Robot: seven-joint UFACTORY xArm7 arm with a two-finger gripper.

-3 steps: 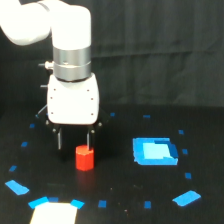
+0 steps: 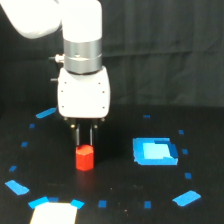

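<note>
A small red cube (image 2: 85, 158) stands on the dark table, left of the middle. My gripper (image 2: 84, 143) points straight down at it, with the dark fingers drawn in to about the cube's width and reaching its top. It is not holding the cube. The cube appears to be still at table level.
To the right lies a blue square piece (image 2: 155, 152) with a pale centre. Flat blue patches (image 2: 187, 198) and small blue marks are scattered around the table. A cream square (image 2: 54, 213) is cut off by the bottom edge. Between the cube and the blue square the table is clear.
The gripper has moved right, and its wide-spread fingers have come close together. The cube has hardly moved, if at all.
</note>
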